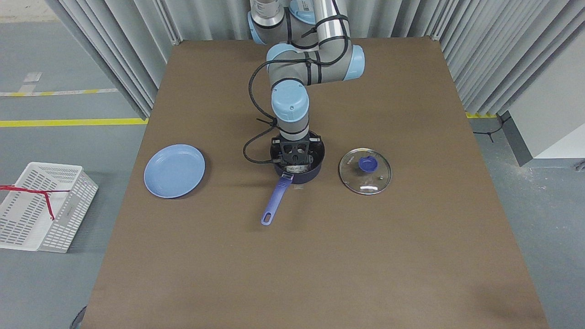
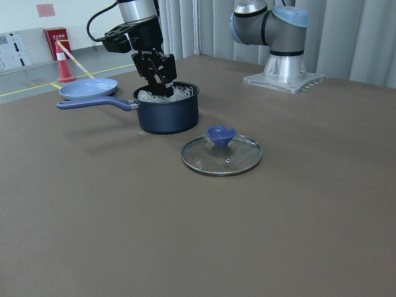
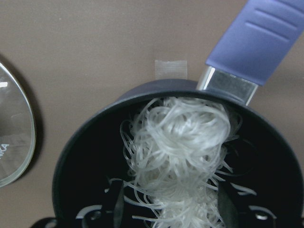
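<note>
A dark blue saucepan (image 2: 167, 117) with a lavender handle (image 1: 277, 200) stands mid-table, holding white noodles (image 3: 175, 147). My gripper reaches down inside it from above, its black fingers at either side of the noodles in the wrist view. Whether they are shut on noodles cannot be told. In the front and left views the fingertips are mostly hidden by the pan and the gripper's body.
A glass lid (image 1: 365, 178) with a blue knob lies right of the pan in the front view. A blue plate (image 1: 174, 170) lies to the left. The near half of the table (image 1: 312, 263) is clear.
</note>
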